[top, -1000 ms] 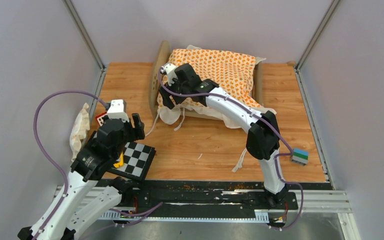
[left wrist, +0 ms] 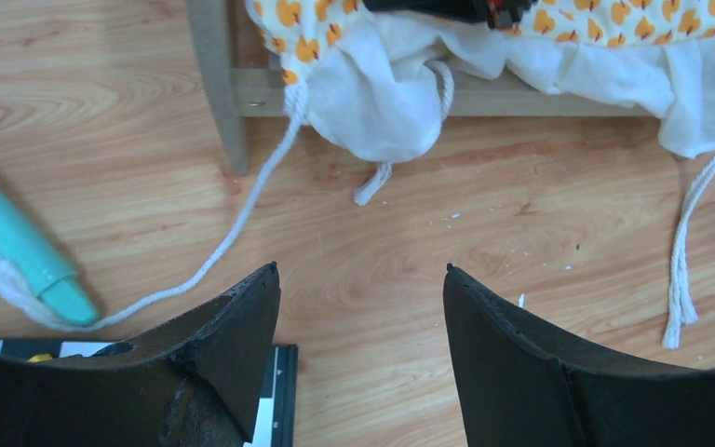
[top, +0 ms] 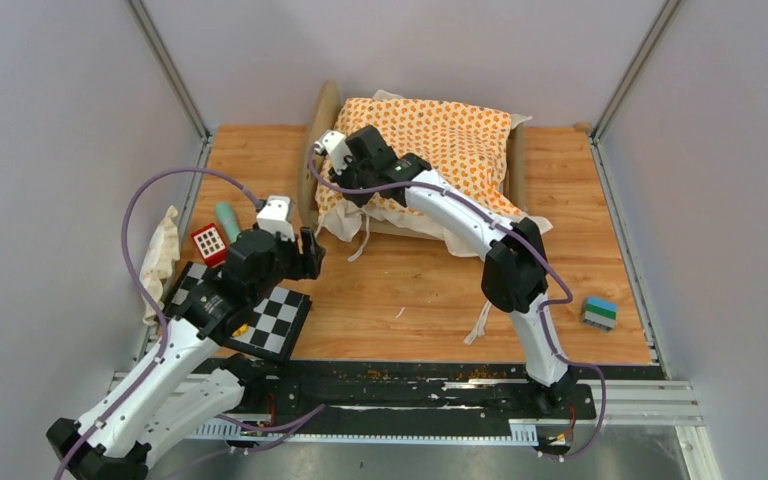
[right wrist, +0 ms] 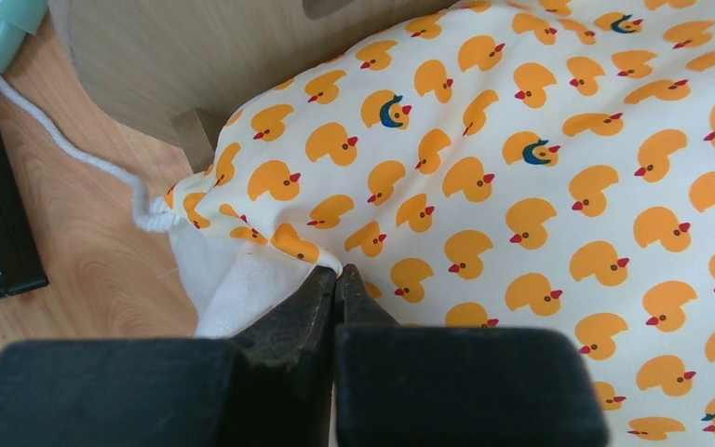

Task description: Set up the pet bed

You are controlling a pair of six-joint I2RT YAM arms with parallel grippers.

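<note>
The duck-print cushion (top: 430, 140) fills the wooden bed (top: 515, 170), with white cloth and cords (left wrist: 684, 251) spilling over the front. In the right wrist view, my right gripper is shut at the cushion's left front corner, fingertips at the edge where print meets white cloth; whether fabric is pinched between them is hard to tell. My left gripper stands open above bare table in front of the bed's left end, nothing between its fingers, with a long cord (left wrist: 200, 270) running past it.
A teal cylinder (top: 226, 218), a red-white block (top: 208, 243) and a checkerboard (top: 275, 320) lie at left, beside bunched cream cloth (top: 158, 260). A small coloured block (top: 600, 313) sits at right. The table's front middle is mostly clear.
My left gripper has moved right, toward the bed, uncovering the teal cylinder. The right gripper has shifted slightly at the cushion's corner.
</note>
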